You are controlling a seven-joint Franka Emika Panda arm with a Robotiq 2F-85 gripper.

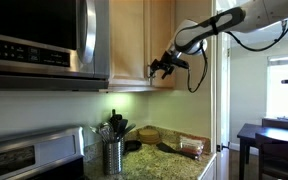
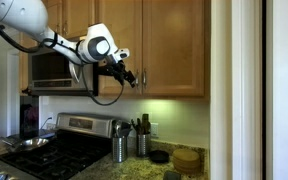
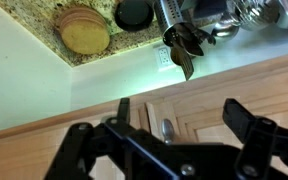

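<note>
My gripper is up at the front of the wooden wall cabinet, close to the lower part of its doors. In exterior view 2 the gripper is beside a metal door handle. The wrist view shows the open fingers spread wide, with a handle on the cabinet door visible in the gap. Whether any finger touches the handle or door I cannot tell.
Below, the counter holds two metal utensil canisters, a dark round dish and a round woven-looking stack. A microwave and a stove are to the left.
</note>
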